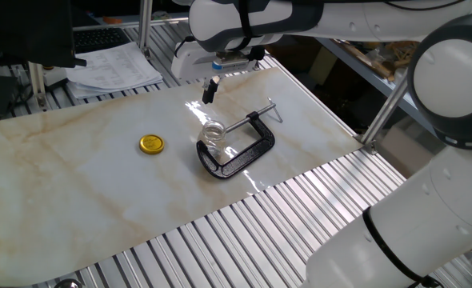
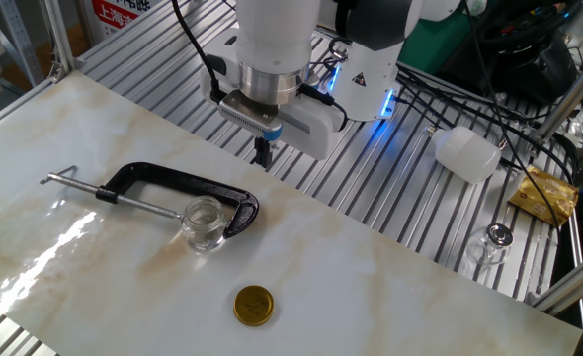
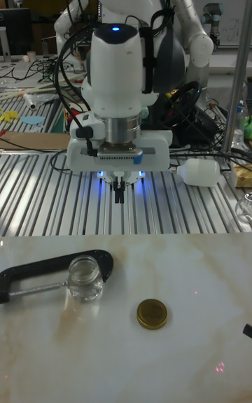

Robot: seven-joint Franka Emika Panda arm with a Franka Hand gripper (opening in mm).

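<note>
Above the table's edge by the robot's base hangs my gripper (image 3: 119, 192). Its dark fingers are together, with nothing showing between them; exterior view 1 shows the same gripper (image 1: 210, 90) apart from everything on the table. A clear open glass jar (image 2: 205, 222) stands within a black C-clamp (image 2: 178, 176), between the end of the screw (image 2: 124, 199) and the clamp's far arm. Whether the clamp grips it tightly I cannot tell. Away from the jar, a round gold lid (image 2: 253, 306) lies flat on the marbled tabletop (image 1: 76, 184).
Slatted metal decking (image 1: 244, 240) borders the tabletop. On the decking near the base are a white rounded container (image 2: 466, 155), a small glass jar with a metal lid (image 2: 495, 237) and a gold packet (image 2: 545, 197). Much of the tabletop beyond the lid is bare.
</note>
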